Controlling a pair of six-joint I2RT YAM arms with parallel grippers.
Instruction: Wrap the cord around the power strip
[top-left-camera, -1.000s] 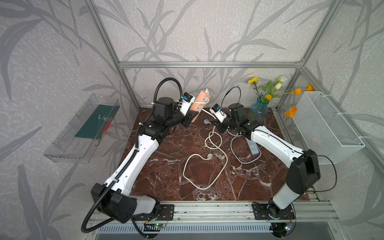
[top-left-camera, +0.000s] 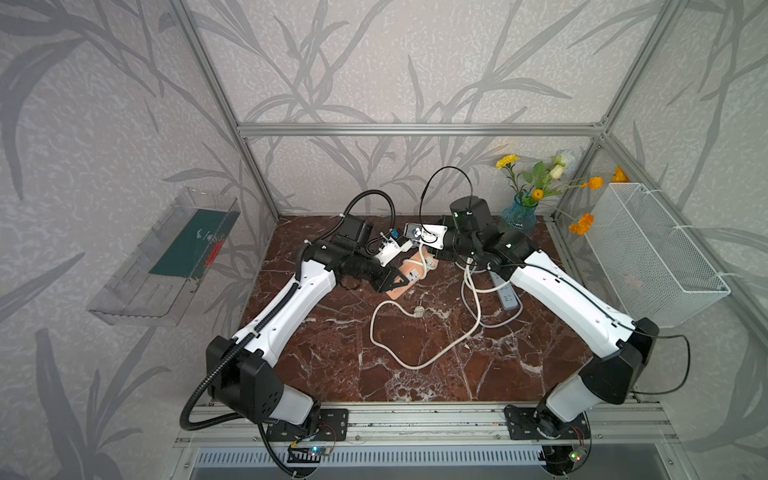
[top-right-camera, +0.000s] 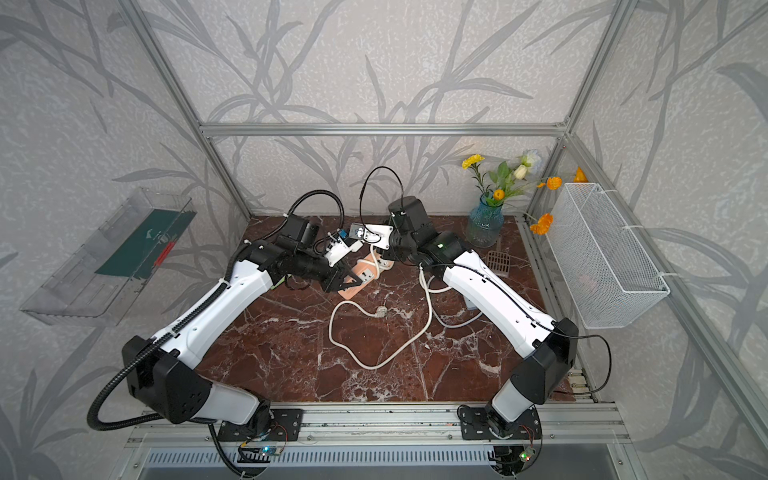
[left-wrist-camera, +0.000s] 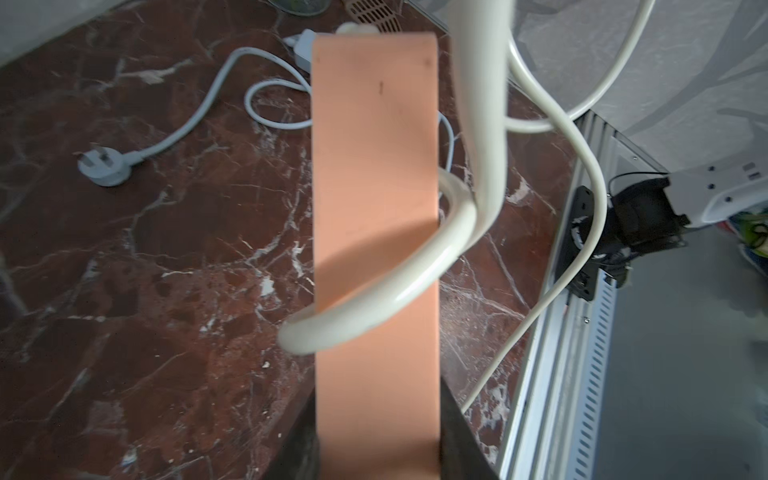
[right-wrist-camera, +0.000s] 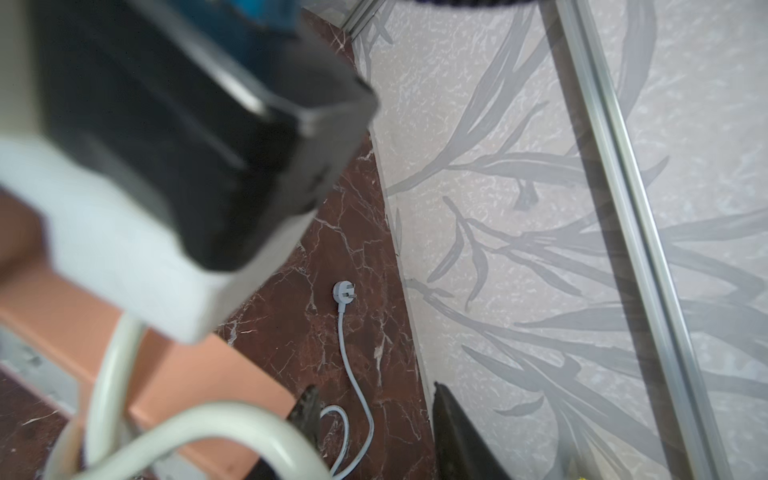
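Note:
A salmon power strip (top-left-camera: 400, 286) is held in my left gripper (top-left-camera: 392, 278); in the left wrist view its side (left-wrist-camera: 376, 144) fills the middle, the fingers at the bottom. The white cord (left-wrist-camera: 392, 288) loops across it and rises beside it. My right gripper (top-left-camera: 436, 252) is just above the strip's far end, largely hidden by its housing and arm; in the right wrist view its fingers (right-wrist-camera: 456, 440) stand apart near the cord (right-wrist-camera: 224, 420), whether holding any is unclear. The rest of the cord runs over the table to a plug (top-left-camera: 418, 312).
A grey power strip (top-left-camera: 505, 296) with its grey cord lies at the right. A vase of flowers (top-left-camera: 520, 212) stands back right, a wire basket (top-left-camera: 656, 264) at the right side, a clear tray (top-left-camera: 120, 308) at the left. The front left table is clear.
My left gripper has come down and tilted with the salmon strip. My right gripper has moved up to the strip's end, and more cord is drawn toward the right.

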